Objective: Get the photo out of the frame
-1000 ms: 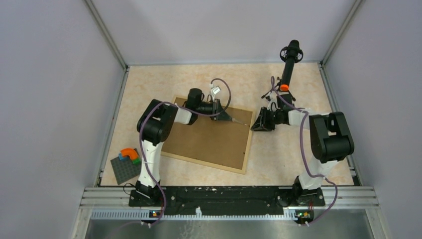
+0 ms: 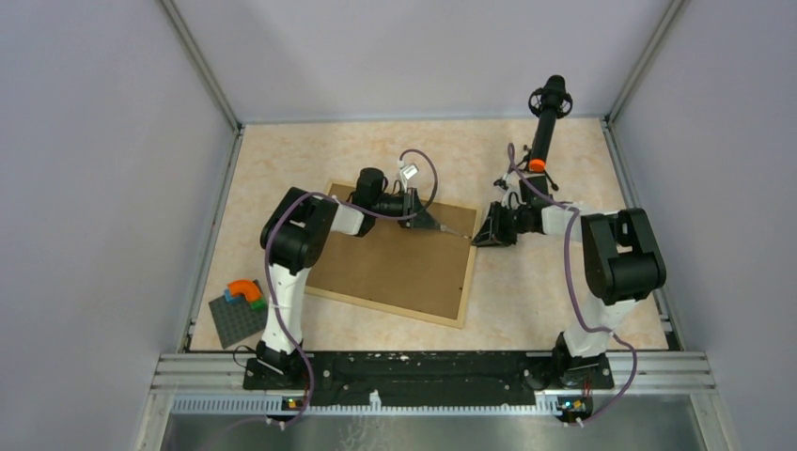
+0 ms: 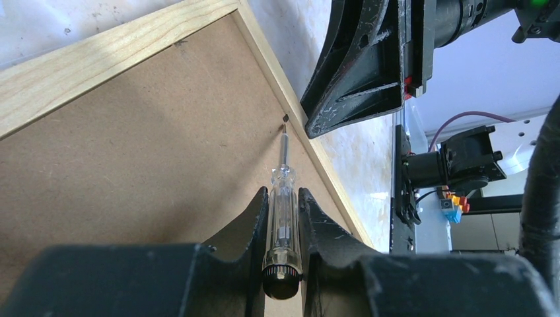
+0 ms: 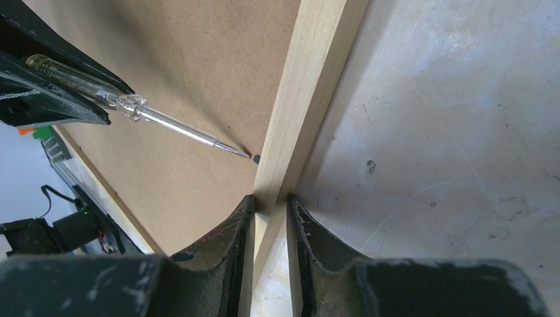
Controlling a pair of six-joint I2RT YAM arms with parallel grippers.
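The picture frame [image 2: 469, 279] lies back side up, with pale wooden rails around a brown backing board [image 3: 172, 119]. My left gripper [image 2: 428, 220] is shut on a clear-handled screwdriver [image 3: 284, 205] above the board. The tip of its shaft [image 4: 191, 132] is beside a small dark tab [image 4: 257, 159] at the rail's inner edge; whether they touch is hard to tell. My right gripper stands partly open astride the right-hand rail [image 4: 290, 132], a fingertip on either side. A gap shows beside the rail between its fingers. The photo is hidden.
A grey baseplate [image 2: 240, 322] with an orange block piece [image 2: 244, 289] sits at the table's front left. A black stand [image 2: 543, 136] with an orange end reaches over the back right. Table surface [image 2: 536, 301] is clear to the frame's right.
Both arms have stayed nearly in place. My right gripper has shifted very slightly left, and the screwdriver's tip has edged slightly toward the right-hand rail. The frame lies where it was.
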